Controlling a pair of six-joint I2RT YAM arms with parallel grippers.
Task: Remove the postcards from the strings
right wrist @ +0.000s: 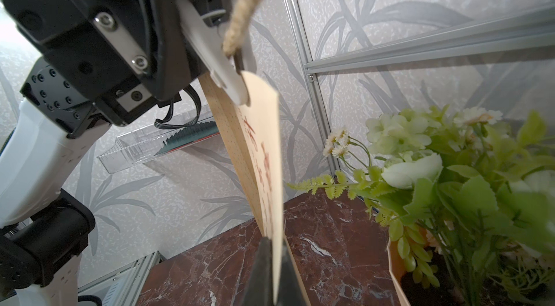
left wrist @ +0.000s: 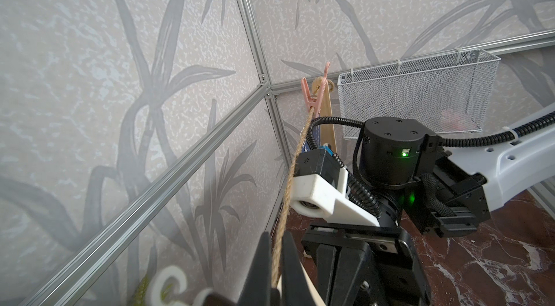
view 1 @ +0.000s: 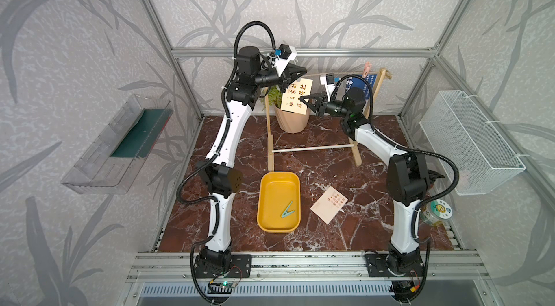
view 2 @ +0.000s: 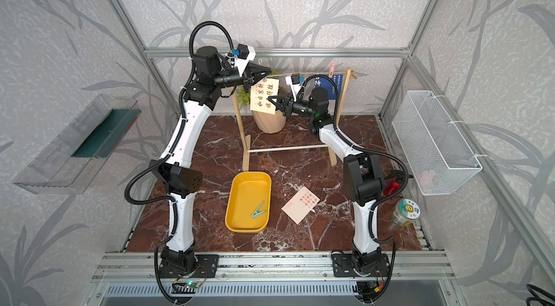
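A cream postcard with dark characters [view 1: 287,103] hangs from the string at the rack's left part. In the right wrist view my right gripper is shut on the lower edge of this cream card [right wrist: 264,138]. At the card's top sits a pale clip [right wrist: 216,66], close against my left gripper [view 1: 304,71]. That gripper is shut at the string [left wrist: 283,219]; whether the clip is pinched in it is not clear. Farther right, a pink clip [left wrist: 315,96] holds a blue postcard [view 1: 363,82] on the string. Another pale postcard [view 1: 326,207] lies on the table.
A yellow tray [view 1: 261,202] holds a light-blue clip [view 1: 287,211]. A flower pot [view 1: 292,122] stands behind the wooden rack [view 1: 270,152]. At the right are a wire basket [view 1: 471,149] and a round can [view 1: 436,212]. The front table is mostly clear.
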